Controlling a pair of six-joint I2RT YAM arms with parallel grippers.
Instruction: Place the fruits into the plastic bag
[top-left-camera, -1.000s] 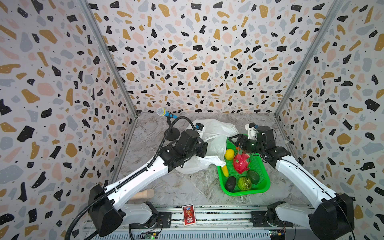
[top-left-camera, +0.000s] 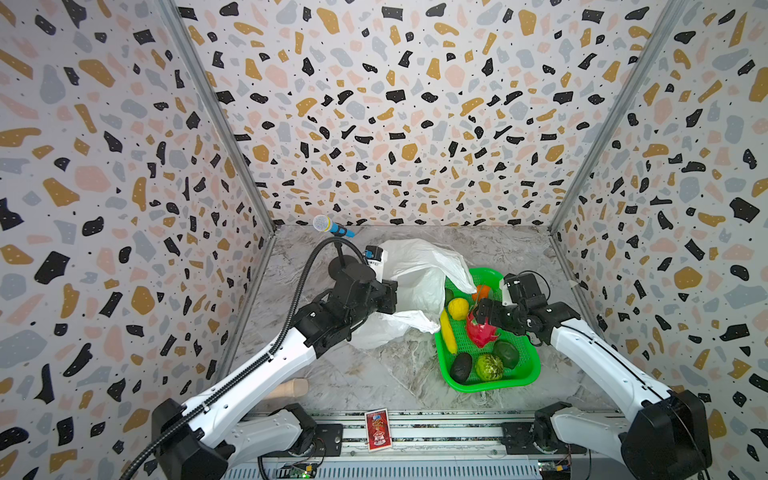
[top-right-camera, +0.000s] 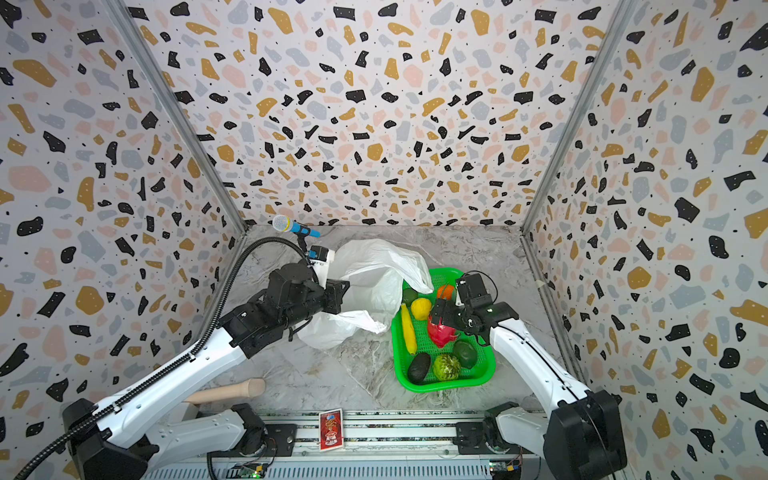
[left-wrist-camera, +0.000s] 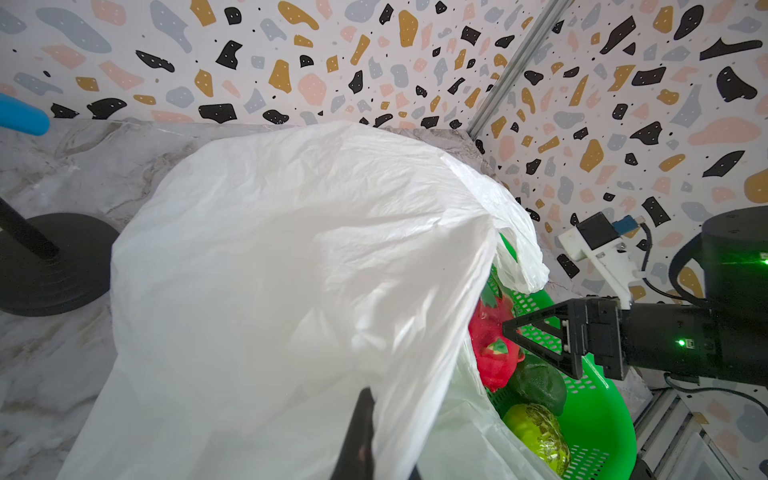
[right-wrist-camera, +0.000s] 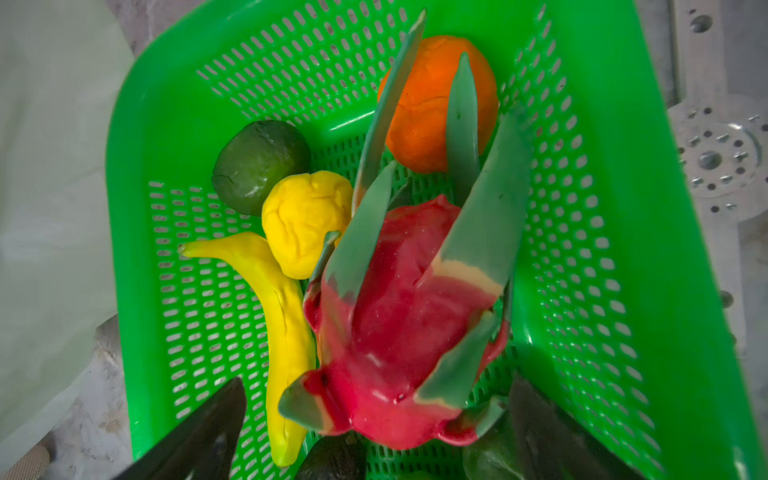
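The white plastic bag spreads left of the green basket, its mouth facing the basket and one flap over the basket's rim. My left gripper is shut on the bag's edge, the film running between its fingers. In the basket lie a red dragon fruit with green leaves, an orange, a yellow lemon, a banana, a dark green fruit, an avocado, a striped melon-like fruit and another green fruit. My right gripper stands open above the dragon fruit, nothing gripped.
The green basket has raised perforated walls. A black round stand with a blue-and-yellow object is behind my left arm. A wooden handle and a red card box lie at the front. Marble table in front of the bag is clear.
My left gripper has shifted left with the bag edge, uncovering more of the basket. My right gripper is now lower over the dragon fruit.
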